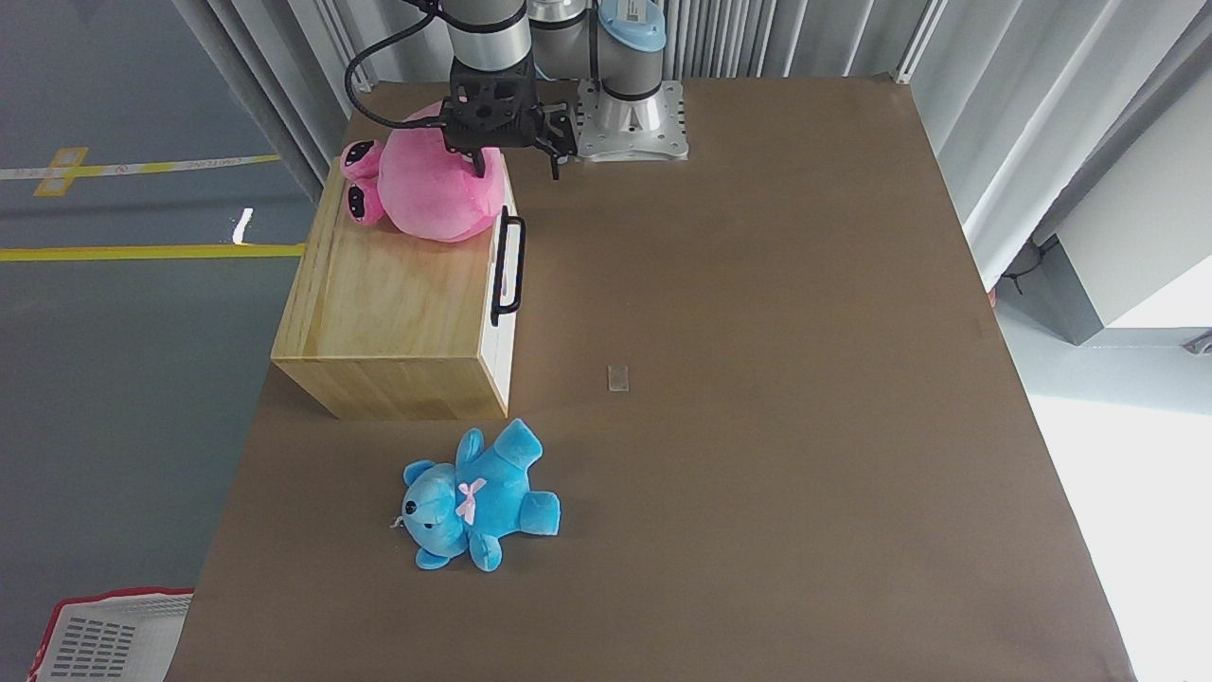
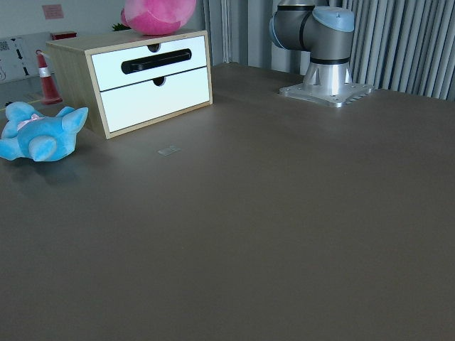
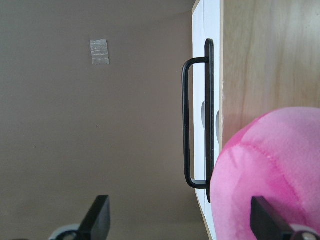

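A pink plush toy point(image 1: 437, 193) lies on top of a wooden two-drawer cabinet point(image 1: 381, 318) with white fronts and a black handle point(image 3: 186, 120). My gripper point(image 1: 517, 159) hangs over the toy's side near the handle end. In the wrist view its two fingers are wide apart, the right one over the pink plush; whether it touches is unclear. A blue bear point(image 1: 483, 506) with a pink bow lies on the table beside the cabinet.
The brown table point(image 1: 818, 409) is clear to the right, apart from a small tape patch point(image 1: 618, 377). A red-rimmed basket point(image 1: 108, 642) stands beyond the near left edge. Curtains line the back.
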